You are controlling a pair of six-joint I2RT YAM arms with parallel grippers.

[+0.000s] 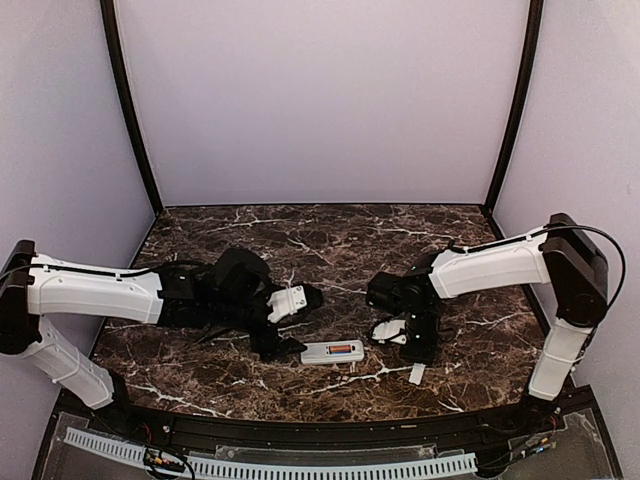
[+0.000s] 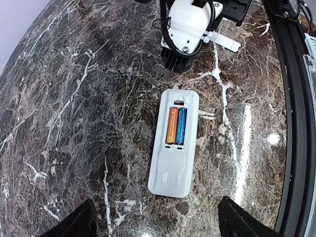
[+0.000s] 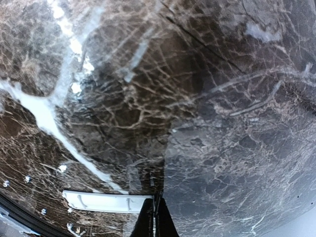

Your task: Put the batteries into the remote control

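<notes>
The white remote control (image 2: 170,173) lies back up on the marble table with its battery bay uncovered. An orange battery (image 2: 172,126) and a blue battery (image 2: 181,126) lie side by side in that bay. My left gripper stands open above the table, close to the remote's near end, its fingers apart and empty. In the right wrist view the white battery cover (image 3: 101,201) lies flat, ribbed side up. My right gripper is shut on the cover's end, and its fingertips hide that end.
A dark rail with a white slotted strip (image 1: 330,467) runs along the table's front edge. Much of the marble table (image 1: 330,235) behind the arms is bare. The right arm's wrist (image 2: 190,22) stands beyond the remote's far end.
</notes>
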